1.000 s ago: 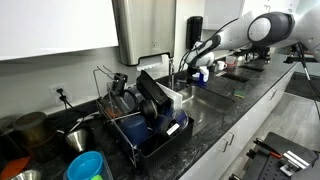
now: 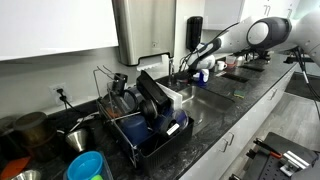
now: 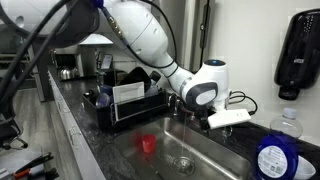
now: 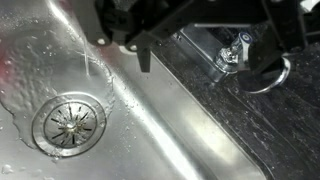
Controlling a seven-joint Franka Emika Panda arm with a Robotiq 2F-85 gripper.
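My gripper is open above the dark counter at the back edge of the steel sink (image 4: 165, 110). In the wrist view its dark fingers stand apart, one near the sink rim and one at the right. A chrome fitting (image 4: 232, 52), likely part of the faucet, shows between and beyond them. Exterior view 2 has the white hand (image 3: 212, 85) at the back of the sink, with the fingertips hard to make out. A thin stream of water (image 3: 184, 140) falls into the basin. Inside the sink stands a red cup (image 3: 148, 144).
A black dish rack (image 2: 155, 135) full of dishes stands left of the sink. Close on the hand's other side are a blue-labelled bottle (image 3: 277, 150) and a white bowl (image 3: 305, 168). The drain (image 4: 70, 125) is uncovered.
The arm and hand have shifted only slightly behind the sink; the direction is hard to tell. Dishes and rack look the same.
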